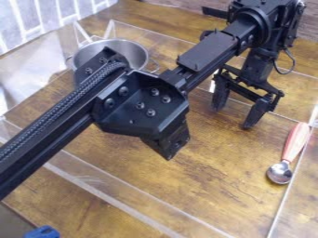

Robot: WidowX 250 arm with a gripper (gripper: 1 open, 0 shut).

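Note:
My gripper (239, 110) is open, its two black fingers pointing down just above the wooden surface at the upper right, with nothing visible between them. Below and right of it lies a scoop-like metal utensil (280, 172) with a pink-and-white handle. A metal pot (126, 54) stands at the upper left, partly hidden behind my black arm, which crosses the view diagonally.
The wooden board (149, 186) is clear in its lower middle. Clear edging runs along its sides. A small blue object (41, 231) sits at the bottom left corner, off the board.

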